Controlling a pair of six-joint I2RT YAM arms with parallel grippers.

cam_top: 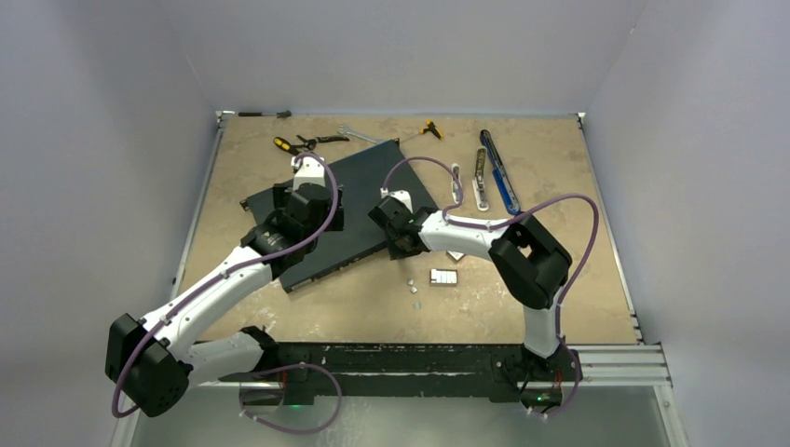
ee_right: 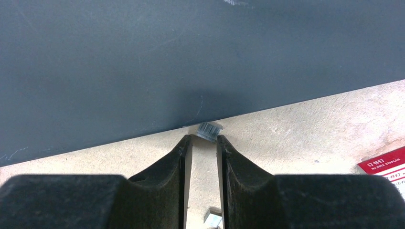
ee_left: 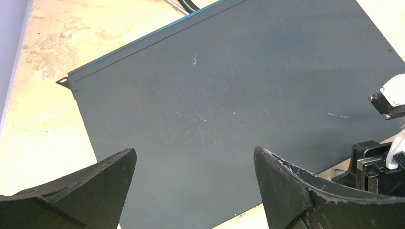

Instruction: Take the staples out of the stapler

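A small strip of staples (ee_right: 208, 131) lies on the table against the dark panel's front edge, just beyond my right gripper, whose fingertips are parted with nothing clearly held between them. In the top view that gripper is mostly hidden under its wrist. My left gripper hangs open and empty over the dark panel (ee_left: 191, 86). Staplers (cam_top: 479, 182) stand at the table's back right; whether any holds staples cannot be seen.
Pliers (cam_top: 317, 140), a wrench (cam_top: 359, 134) and other tools line the back. A staple box (cam_top: 443, 277) and small loose pieces (ee_right: 213, 218) lie in front of the panel. The table's front right is mostly clear.
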